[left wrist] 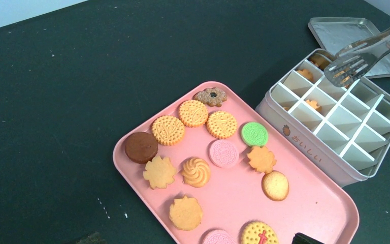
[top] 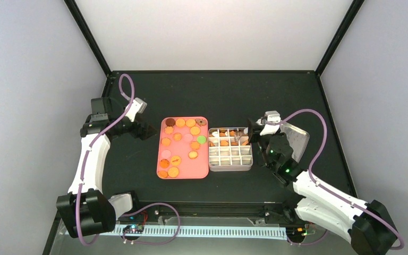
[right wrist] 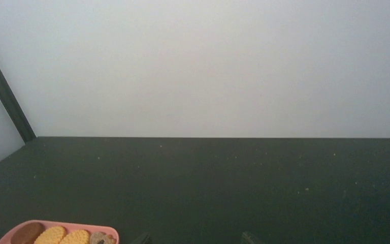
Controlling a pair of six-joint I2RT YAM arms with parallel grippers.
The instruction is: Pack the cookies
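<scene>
A pink tray (top: 183, 159) in the middle carries several cookies, among them a brown one (left wrist: 141, 147), a green one (left wrist: 255, 134) and a pink one (left wrist: 224, 153). To its right stands the divided box (top: 230, 168); cookies lie in some back compartments, while the front ones look empty. Tongs (left wrist: 352, 66) reach over the back of the box from the right arm; how they join its gripper is hidden. My right gripper is open, fingertips apart at the picture's bottom. Left of the tray, raised, my left gripper is open and empty.
The silver lid (top: 297, 139) lies right of the box, partly beneath the right arm. Black table (top: 212, 95) behind the tray and box is bare, and there is clear room between the left arm and the tray.
</scene>
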